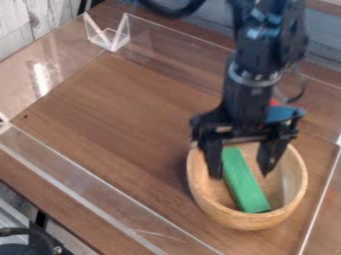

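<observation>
My black gripper, open and somewhat blurred, is low over the wooden bowl at the right. A green block lies in the bowl, partly under the gripper's fingers; whether they touch it I cannot tell. A red object behind the bowl is mostly hidden by the arm.
The wooden tray floor is clear on the left and middle. Clear walls edge it, with a clear plastic piece at the back left.
</observation>
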